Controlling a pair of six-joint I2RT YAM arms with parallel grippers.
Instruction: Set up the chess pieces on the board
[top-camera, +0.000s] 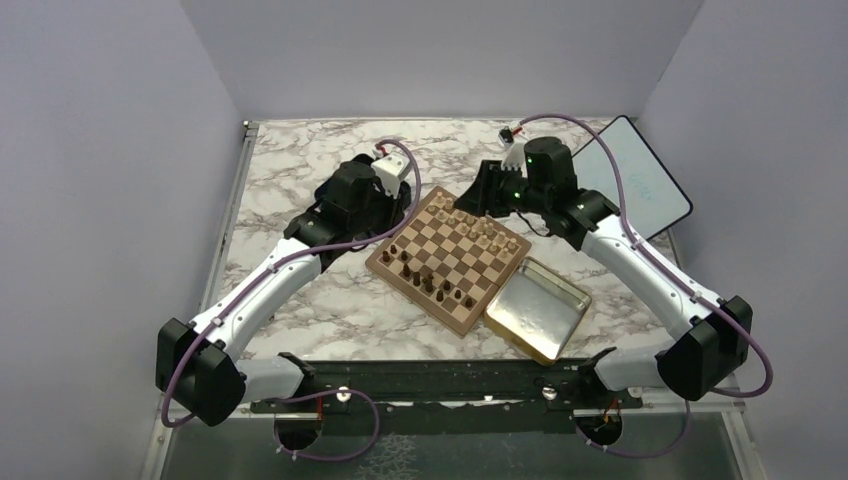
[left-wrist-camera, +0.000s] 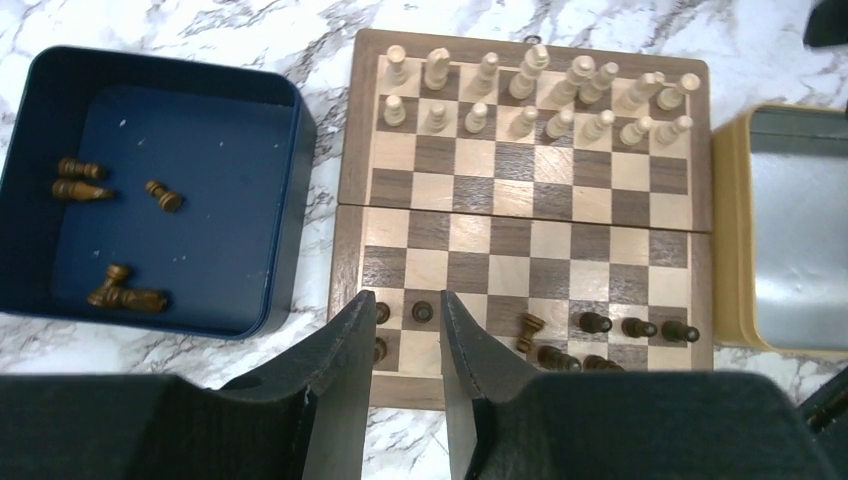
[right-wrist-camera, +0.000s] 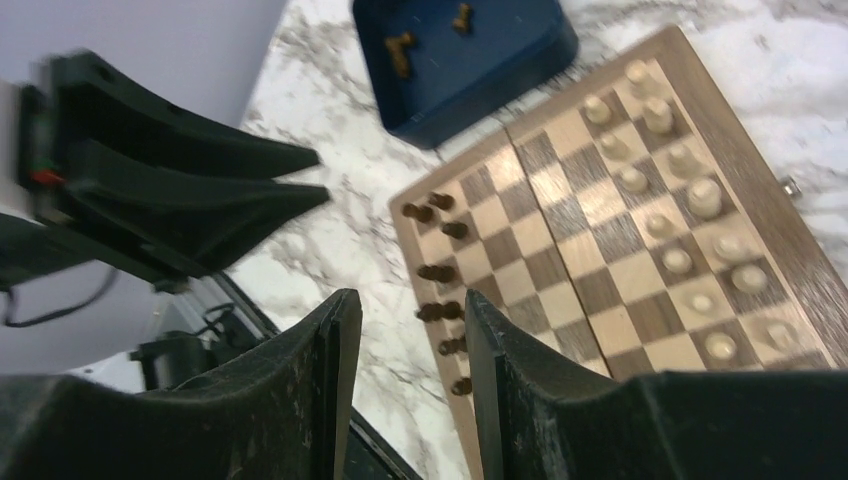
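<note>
A dark pawn (left-wrist-camera: 529, 331) lies tipped over on the chessboard (left-wrist-camera: 351, 150), close to the standing dark pieces, in the left wrist view. My left gripper is open above the board with nothing between its fingers; a standing dark pawn (left-wrist-camera: 422, 311) shows through the gap, well below. Light pieces (left-wrist-camera: 528, 72) stand in two rows along the board's far side. Dark pieces (left-wrist-camera: 596, 322) line part of the opposite side, some hidden by my left gripper. Open and empty, my right gripper hangs over the board's other end.
The blue bin (left-wrist-camera: 220, 150) left of the board holds several dark pieces lying down. A metal tray with a tan rim (top-camera: 540, 310) adjoins the board's right end. The whiteboard (top-camera: 640, 180) stands at the back right. Both arms reach close together over the board.
</note>
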